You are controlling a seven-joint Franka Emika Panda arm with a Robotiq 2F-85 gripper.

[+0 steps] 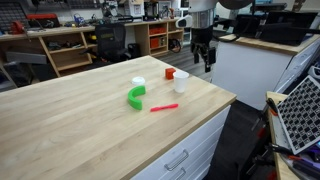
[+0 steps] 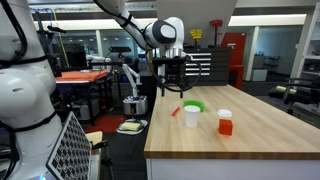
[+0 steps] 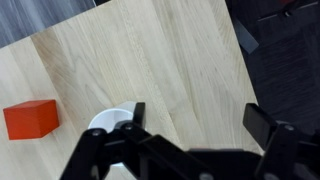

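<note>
My gripper is open above the table end, its two dark fingers wide apart with only bare wood between them. A white cup [image 3: 108, 122] stands below, beside the left finger and partly hidden by it. Farther left in the wrist view is a red-orange block [image 3: 31, 119]. From the side, the same cup [image 1: 180, 84] and block [image 1: 169, 72] sit on the table, with a red stick [image 1: 164, 107] and a green curved piece [image 1: 136, 97] nearby. The gripper [image 2: 173, 88] hangs clear of the tabletop in the second exterior view.
A second white round object [image 1: 138, 81] lies farther along the table. Much of the wooden tabletop [image 1: 60, 120] is bare. The table's edge and dark floor [image 3: 285, 50] border the work area. Shelves and a chair [image 1: 110, 42] stand in the background.
</note>
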